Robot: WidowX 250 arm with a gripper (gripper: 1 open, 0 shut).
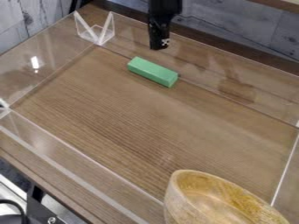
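Observation:
A green rectangular block [152,72] lies on the wooden tabletop, upper middle. Above and slightly behind it hangs my black gripper [162,40] at the top of the view, apart from the block; it is too small and dark to tell whether it is open or shut.
A clear V-shaped plastic piece [97,28] stands at the back left. A large yellow bowl [219,203] sits at the front right corner. Most of the middle of the wooden table [128,131] is bare. Black cables lie beyond the lower left edge.

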